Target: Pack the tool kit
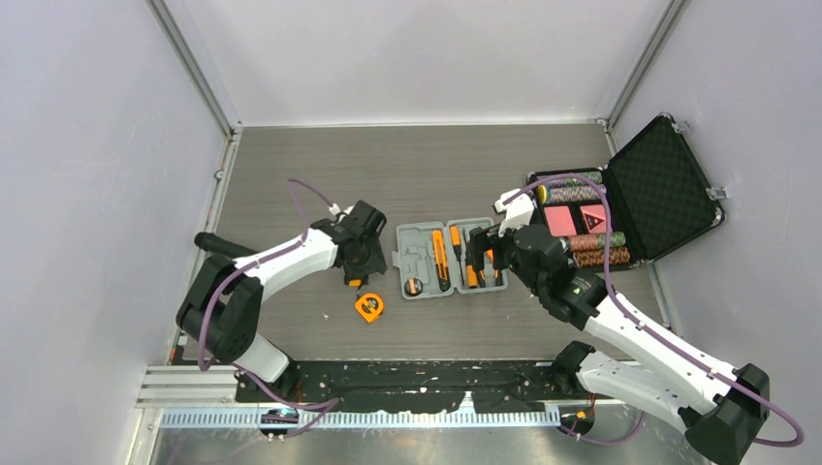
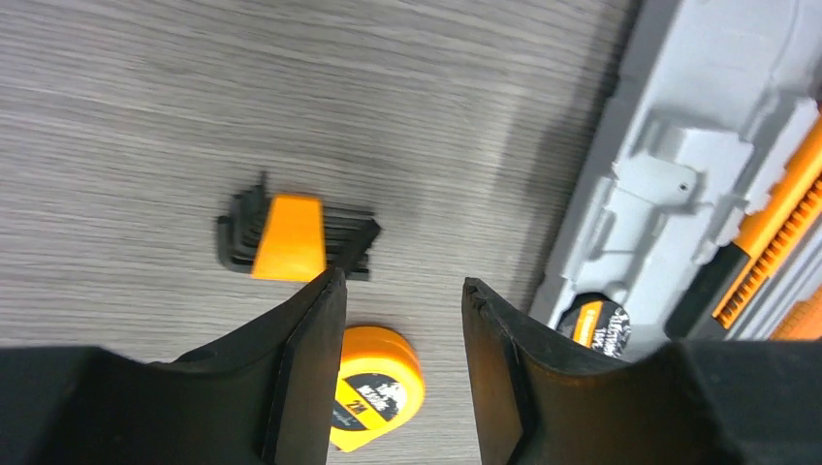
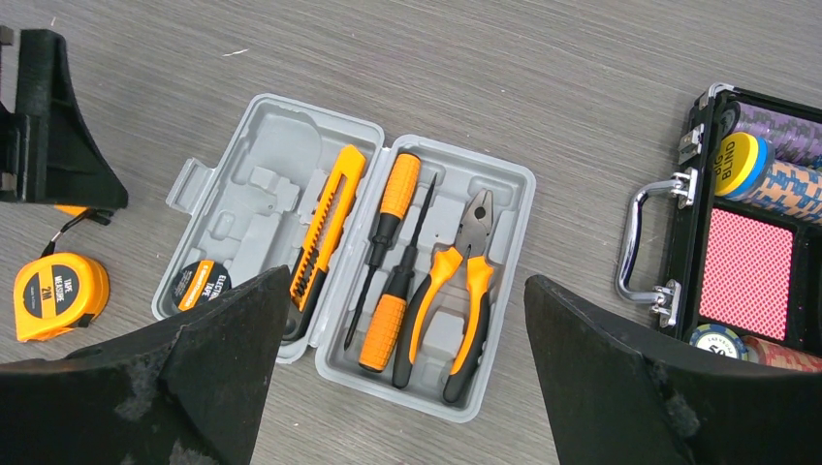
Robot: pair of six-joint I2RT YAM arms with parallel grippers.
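Note:
The grey tool kit (image 1: 420, 262) lies open mid-table, holding a utility knife (image 3: 326, 228), screwdrivers (image 3: 386, 322), pliers (image 3: 472, 262) and a small round tape (image 2: 603, 329). Left of it lie a yellow tape measure (image 2: 373, 387) and a small black-and-orange item (image 2: 289, 235), apparently hex keys. My left gripper hangs above these, part open, nothing between its fingers. My right gripper hovers open over the kit's right side, empty.
An open black case (image 1: 659, 194) with poker chips and cards stands at the right. The table's back area is clear. Walls bound the sides and back.

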